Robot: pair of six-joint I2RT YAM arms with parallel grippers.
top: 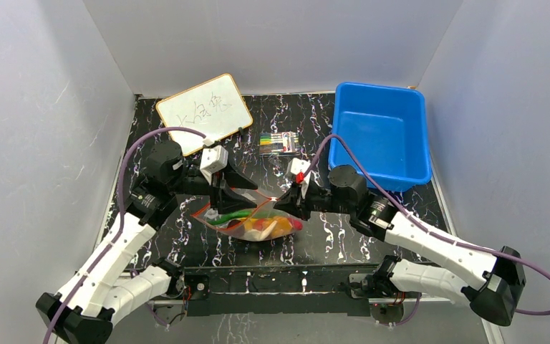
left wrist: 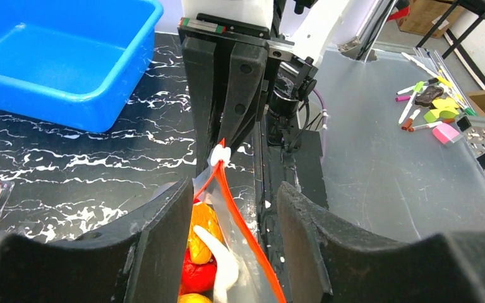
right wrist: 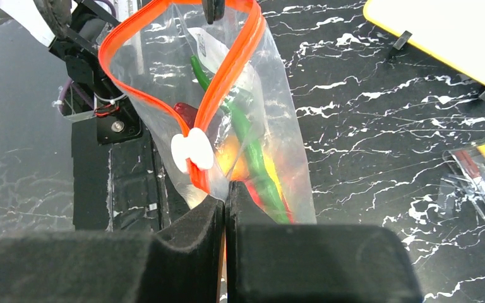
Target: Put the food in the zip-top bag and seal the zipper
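The clear zip top bag (top: 258,231) holds several foods: a long green pepper (right wrist: 262,183), a dark red piece (right wrist: 186,113), yellow and red pieces and a pale curved one (left wrist: 224,262). Its orange zipper track (right wrist: 227,76) gapes open in a loop. A white slider (right wrist: 192,149) sits at the track's end near my right gripper. That gripper is shut, with thin bag film pinched at its tips. My left gripper is open, its fingers on either side of the orange track without visibly touching it.
Behind stand a blue bin (top: 379,132) at the right and a whiteboard (top: 204,111) at the left. A pack of markers (top: 279,143) lies between them. Black marbled tabletop is free on both sides of the bag.
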